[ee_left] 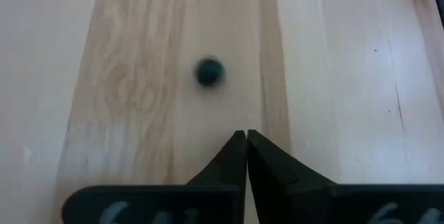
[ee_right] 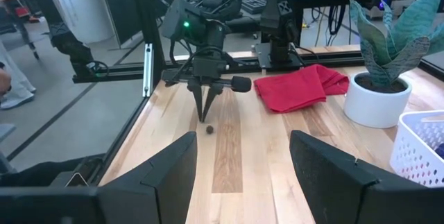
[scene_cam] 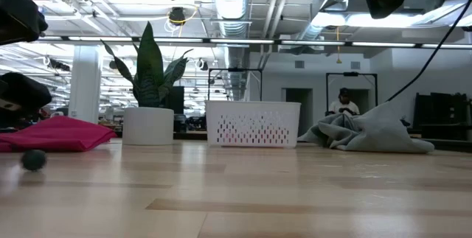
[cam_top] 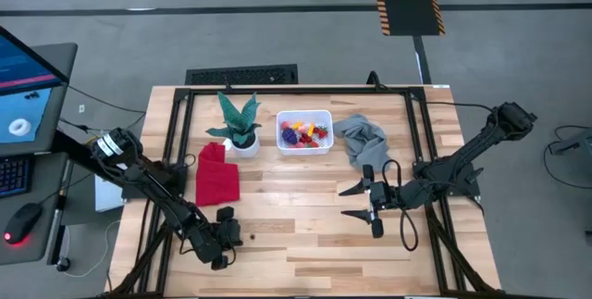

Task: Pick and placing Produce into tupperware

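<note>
One small dark round piece of produce [ee_left: 209, 72] lies loose on the table, just beyond the fingertips of my left gripper. That gripper is shut with its tips together and nothing between them. In the low view the same dark ball [scene_cam: 33, 160] sits at the left, before the pink-red cloth. A white perforated container [cam_top: 304, 116] at the back centre holds several colourful pieces of produce [cam_top: 303, 134]. At the table's right side, my right gripper [cam_top: 347, 203] stands open and empty, its fingers wide apart and pointing left.
A potted plant [cam_top: 246, 142] stands left of the container, and a folded red cloth [cam_top: 217, 179] lies in front of it. Crumpled grey cloth [cam_top: 363, 142] is right of the container. The middle of the table is bare. Black frame bars [cam_top: 425, 137] run along the sides.
</note>
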